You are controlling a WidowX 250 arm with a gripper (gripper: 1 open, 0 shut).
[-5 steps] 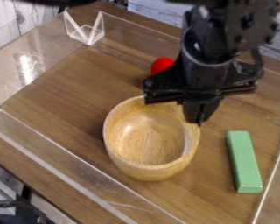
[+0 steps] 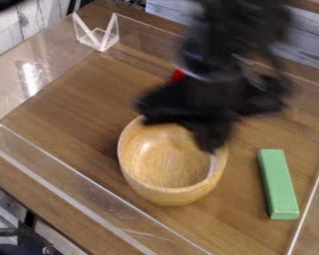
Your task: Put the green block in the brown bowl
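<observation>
The green block (image 2: 278, 184) lies flat on the wooden surface to the right of the bowl, its long side running away from the camera. The round, light brown wooden bowl (image 2: 140, 154) stands upright, and the part of its inside that shows is empty. Over the bowl's far rim in the picture hangs my gripper (image 2: 209, 122), dark and heavily motion-blurred. It is clear of the green block, some way to its upper left. Blur hides the fingers, so their opening cannot be made out.
Only a sliver of a red object (image 2: 178, 76) shows behind the arm. Clear plastic walls border the tray, with a clear bracket (image 2: 96, 33) at the back left. Bare wood (image 2: 69, 115) lies left of the bowl.
My gripper has moved left over the bowl's far rim, now blurred and covering most of the red object. The bowl and green block have stayed put.
</observation>
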